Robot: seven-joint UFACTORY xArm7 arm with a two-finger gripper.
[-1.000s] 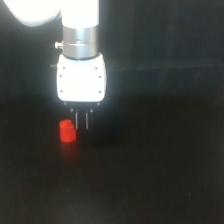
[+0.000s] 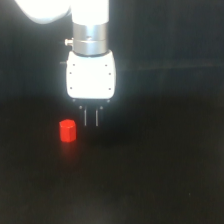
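Observation:
A small red block (image 2: 68,131) with a lighter top stands on the black surface, left of the picture's middle. Above it and to its right hangs my gripper (image 2: 91,118), pointing down from a white housing. Its two thin fingers are apart, with only dark background between them. A gap shows between the left finger and the block in this view. How far the fingertips are above the surface, or how deep they are relative to the block, is hard to judge.
The black tabletop (image 2: 150,180) looks bare to the right and in front. The white arm (image 2: 90,12) comes down from the top edge. The dark background makes the table's edges hard to make out.
My gripper has shifted to the right and slightly up in the picture, away from the red block. The block appears to be in the same place.

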